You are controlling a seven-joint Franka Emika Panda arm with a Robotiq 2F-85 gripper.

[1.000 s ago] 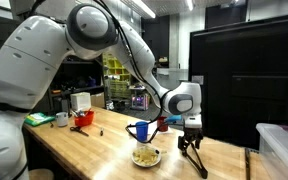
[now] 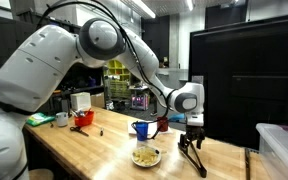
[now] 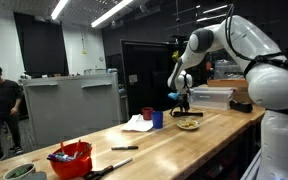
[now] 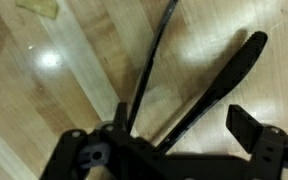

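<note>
In the wrist view a black tool with two long arms lies on the wooden table, its thin arm (image 4: 156,45) and its broad, round-ended arm (image 4: 229,75) spreading apart away from me. My gripper stands open over the end where the arms draw together; part of that end is hidden behind the gripper body. One fingertip is left of the tool, the other right of it. In exterior view 1 the black tool (image 2: 193,160) lies below and just in front of the gripper (image 2: 191,137). I cannot tell the exact height between them.
A plate of yellowish food (image 2: 146,154), a blue cup (image 2: 141,131) and a red mug (image 2: 163,126) stand left of the tool. A clear plastic bin (image 2: 282,148) occupies the right edge. Farther left are a red container (image 2: 84,118) and loose utensils. Bare tabletop (image 2: 94,150) lies toward the front left.
</note>
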